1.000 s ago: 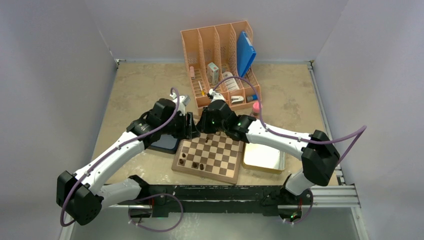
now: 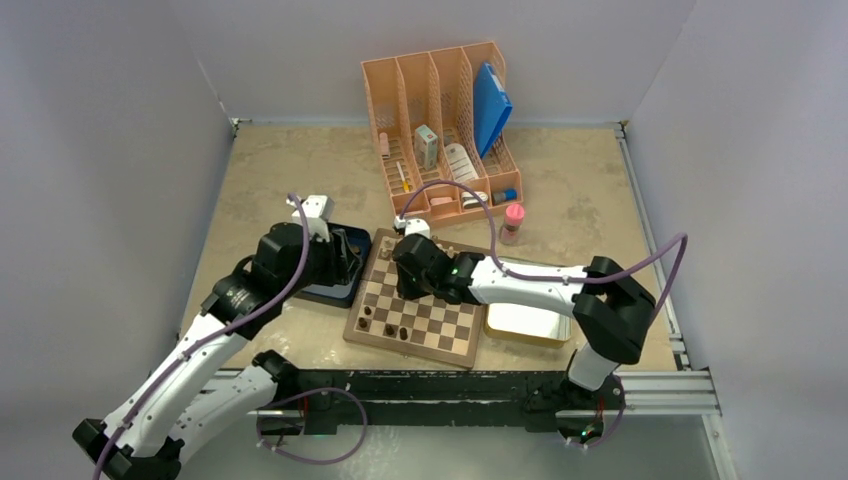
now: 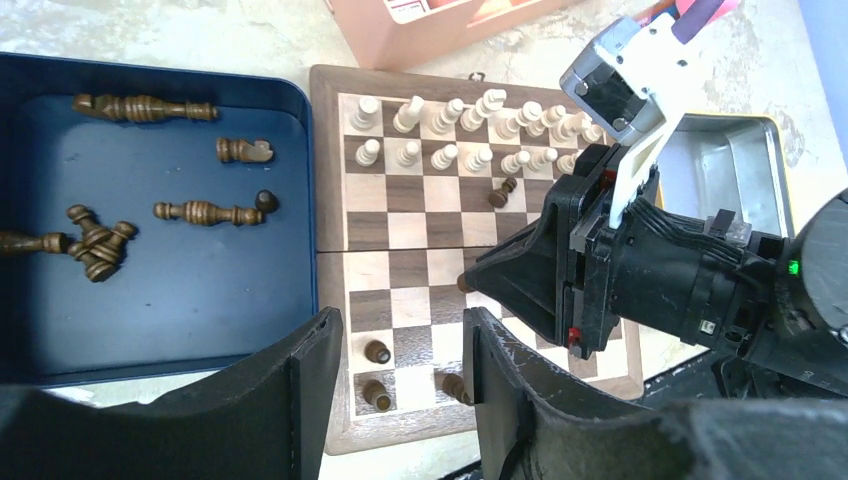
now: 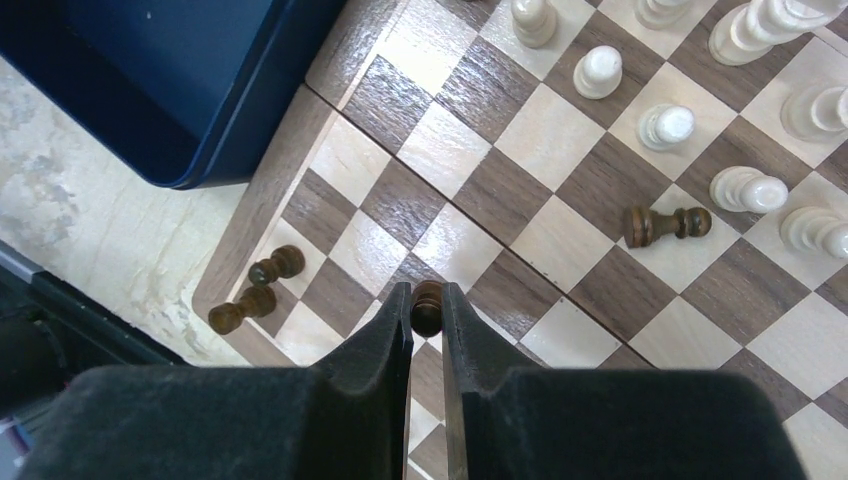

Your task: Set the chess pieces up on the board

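Note:
The chessboard (image 2: pixel 445 345) carries two rows of white pieces (image 3: pixel 443 157) along its back side. A few dark pieces (image 3: pixel 377 352) stand near its front left, and a dark piece (image 4: pixel 650 225) lies on its side among the squares beside the white ones. My right gripper is over the middle of the board, shut on a dark chess piece. My left gripper is open above the blue tray's side of the board, nothing between its fingers. Several dark pieces (image 3: pixel 185 212) lie in the blue tray (image 3: pixel 160 300).
An orange organiser (image 2: pixel 420 80) stands behind the board, with a pink bottle (image 2: pixel 512 225) at its right. A metal tray (image 2: pixel 530 320) sits right of the board. The table is clear at the back left and back right.
My left gripper has moved left, away from the right one and toward the blue tray. My right gripper has moved down and slightly left toward the board's middle.

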